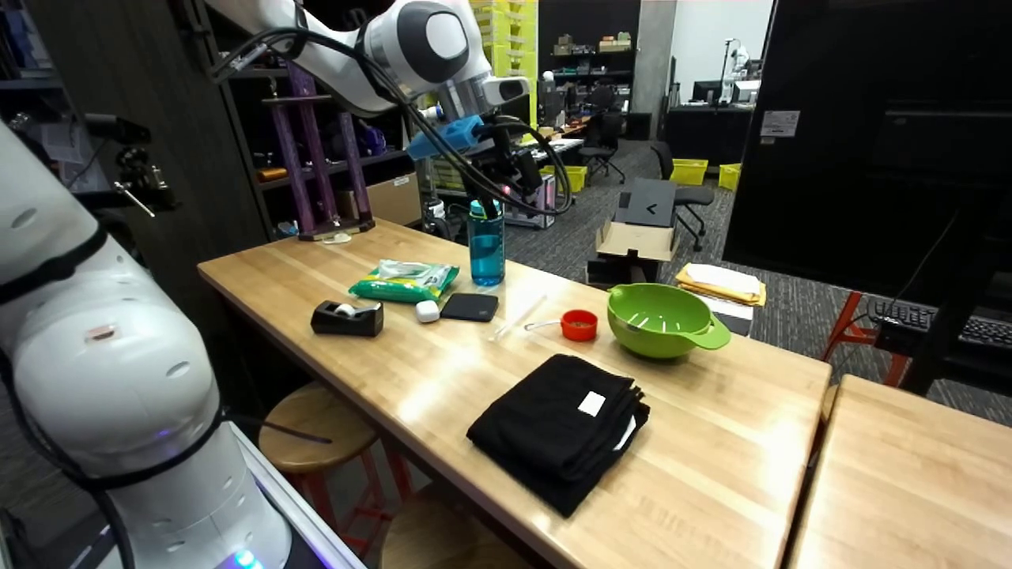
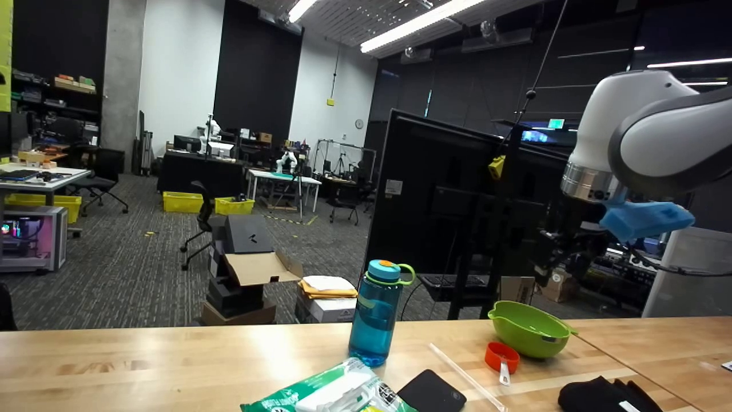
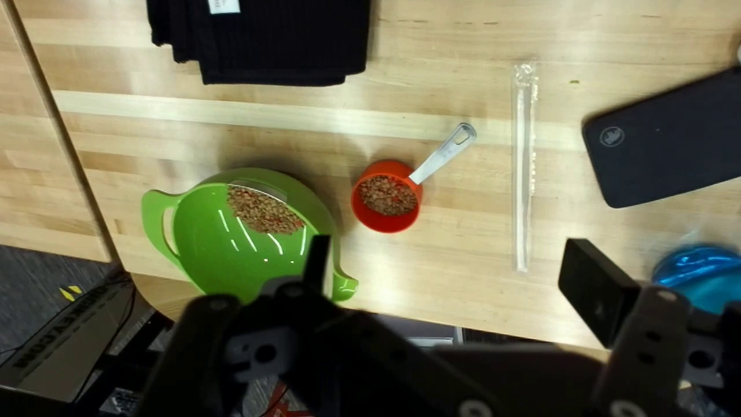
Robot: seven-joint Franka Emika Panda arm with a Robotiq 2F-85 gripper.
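Note:
My gripper is open and empty, its two black fingers far apart, held high over the table. Below it in the wrist view, a red measuring cup (image 3: 362, 212) with a silver handle holds small brown pieces. To its left sits a green bowl (image 3: 215, 260) with a side handle and a spout, more brown pieces lying against one wall. A clear thin tube (image 3: 523, 174) lies to the right of the cup. The teal bottle (image 2: 376, 319) stands upright near the table's far edge, and only part of it shows at the wrist view's right.
Black folded cloth (image 1: 560, 422) lies nearer the front edge. A black phone-like slab (image 1: 470, 307), a white case (image 1: 428, 311), a green wipes pack (image 1: 403, 281) and a tape dispenser (image 1: 347, 319) occupy the left half. Bare wood surrounds the cloth.

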